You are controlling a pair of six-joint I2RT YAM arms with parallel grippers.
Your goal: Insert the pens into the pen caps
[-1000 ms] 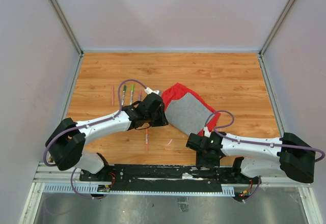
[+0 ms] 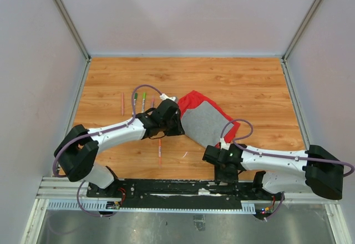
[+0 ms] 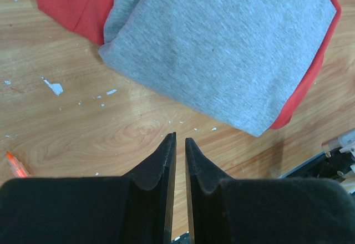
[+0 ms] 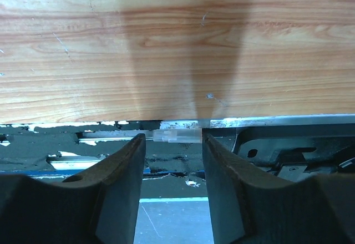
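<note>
A clear, translucent pen cap [image 4: 177,136] lies crosswise between the fingertips of my right gripper, over the dark strip at the table's front edge. A small gap shows between the cap and the left-hand finger [image 4: 136,147], so the fingers stand part open. My left gripper hovers over the table by the cloth, its tips narrowly apart with nothing between them. One orange-tipped pen [image 3: 18,165] is at the lower left of the left wrist view. In the top view, that pen [image 2: 160,151] lies front-centre. Several pens, including a green one [image 2: 143,101], lie further back left.
A grey and red cloth [image 2: 205,123] covers the table's middle, between the two arms. Bare wood [image 2: 249,80] is free at the back and right. The front edge [image 4: 266,121] drops to black rails.
My right arm shifted a little to the left, still at the front edge. The left arm moved very slightly to the right. Pens and cloth stayed put.
</note>
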